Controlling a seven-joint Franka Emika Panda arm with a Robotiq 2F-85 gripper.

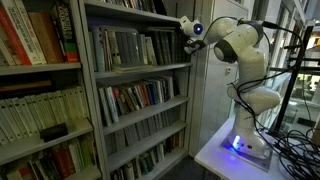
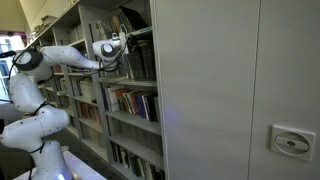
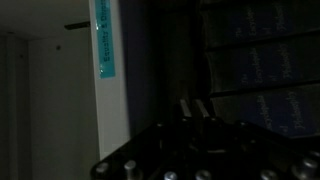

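Observation:
Near the right end of an upper shelf, my gripper (image 1: 188, 43) reaches in at a row of dark books (image 1: 160, 48). From the other side, exterior view 2 has the gripper (image 2: 124, 42) in front of dark volumes (image 2: 143, 62). In the dim wrist view, the gripper points into the shelf beside dark books with faint lettering (image 3: 265, 62). Its fingertips are small and dark there, and the width between them is hard to make out. I see no book clearly between them.
A pale shelf edge with a teal label (image 3: 105, 38) runs close on the left in the wrist view. More bookshelves (image 1: 40, 100) extend left. A large white panel (image 2: 208, 90) borders the bookcase, and a white table (image 1: 225, 160) supports the arm's base.

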